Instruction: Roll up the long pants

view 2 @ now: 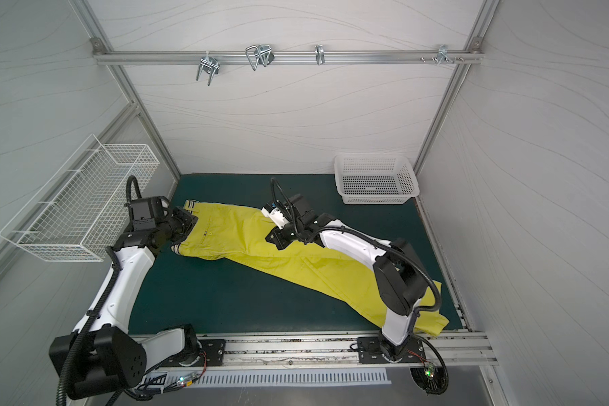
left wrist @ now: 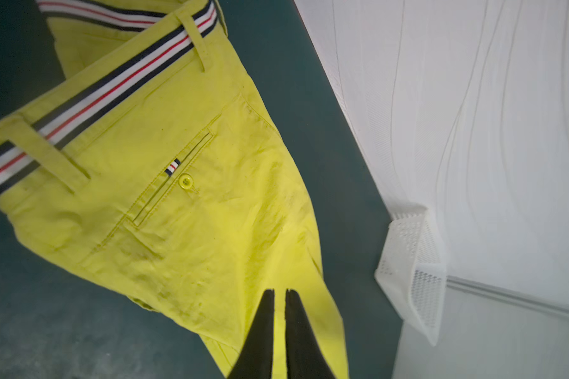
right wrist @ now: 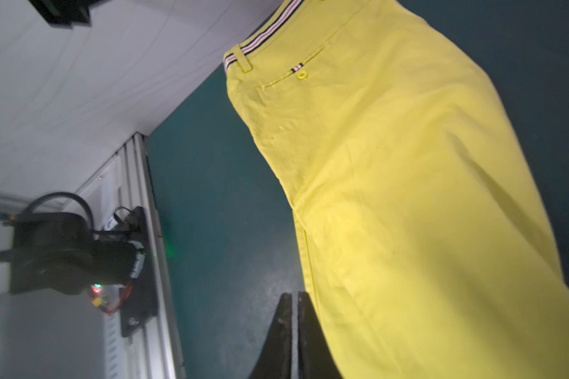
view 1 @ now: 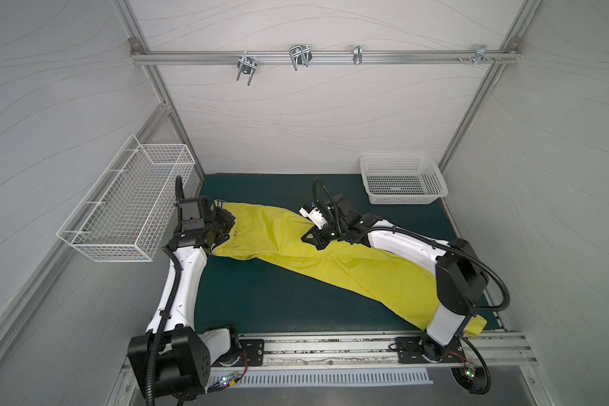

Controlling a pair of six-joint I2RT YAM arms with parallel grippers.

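Long yellow pants [view 1: 270, 230] lie flattened across the green mat, striped waistband [left wrist: 94, 101] at the left, legs stretching toward the front right. The waistband, back pocket and button [left wrist: 185, 181] show in the left wrist view. My left gripper is above the waist end, its fingers slightly apart with no cloth visibly between them. My right gripper hangs over the middle of the pants, fingers a narrow gap apart, holding nothing that shows. In both top views the arms hide parts of the pants.
A white plastic basket [view 1: 402, 193] sits at the back right. A white wire basket [view 1: 125, 203] hangs on the left wall. Bare mat [view 1: 264, 304] shows along the front left and the back. The metal rail [view 1: 304, 345] runs along the front edge.
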